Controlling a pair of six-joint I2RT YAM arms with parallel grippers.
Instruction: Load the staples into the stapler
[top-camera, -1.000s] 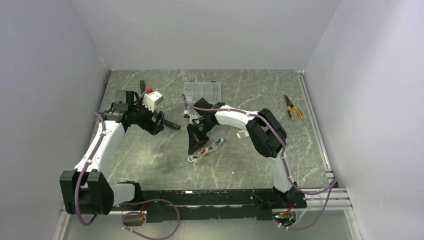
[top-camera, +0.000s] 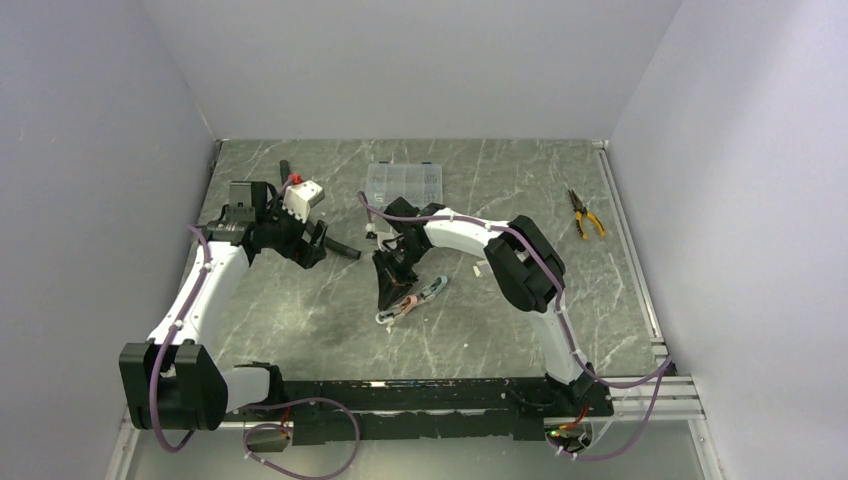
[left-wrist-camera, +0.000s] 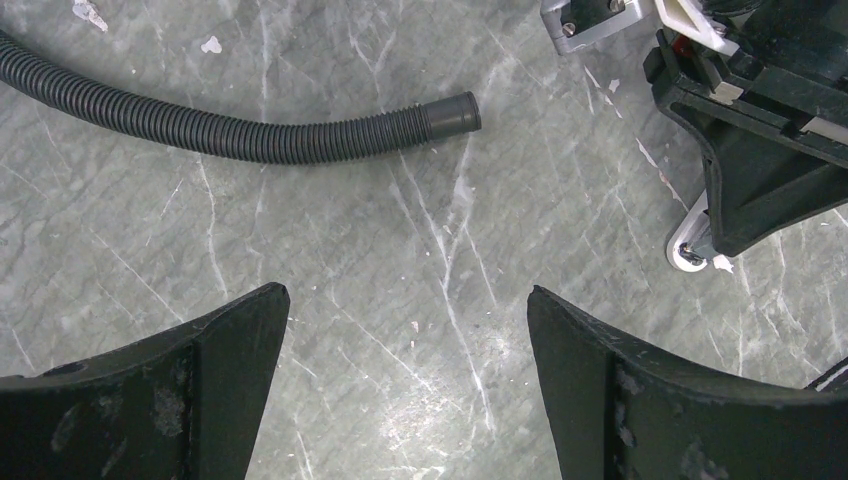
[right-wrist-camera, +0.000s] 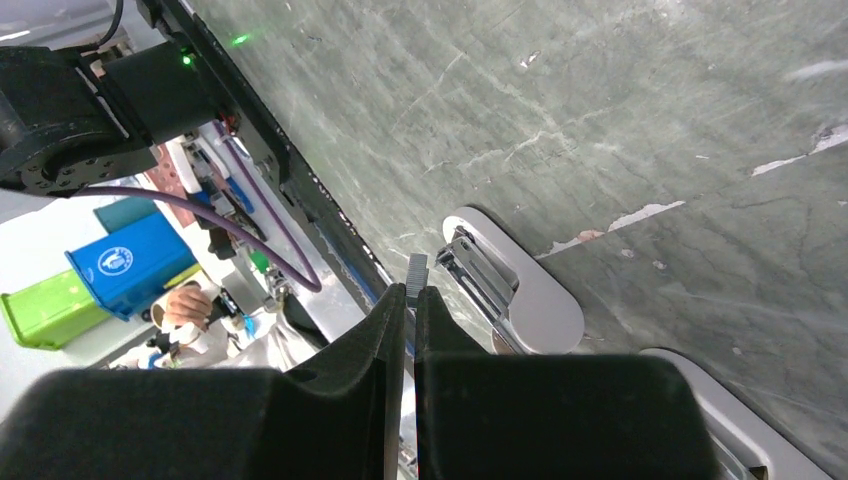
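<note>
Small staplers lie open on the grey table, the white end and metal channel (right-wrist-camera: 480, 275) of one showing in the right wrist view. Between the fingertips of my right gripper sticks out a small grey strip of staples (right-wrist-camera: 417, 272); the fingers are shut on it. In that view the strip appears just beside the channel's end; whether they touch I cannot tell. My right gripper hides part of the staplers from above. My left gripper is open over bare table, away from the staplers, with nothing between its fingers.
A black corrugated hose (left-wrist-camera: 300, 140) lies near my left gripper. At the back stands a clear compartment box (top-camera: 404, 185). Yellow-handled pliers (top-camera: 584, 214) rest far right. Small pale pieces (top-camera: 481, 268) lie beside the right arm. The front middle of the table is clear.
The right arm has shifted very slightly to the left over the staplers. The left arm and the staplers have stayed in place.
</note>
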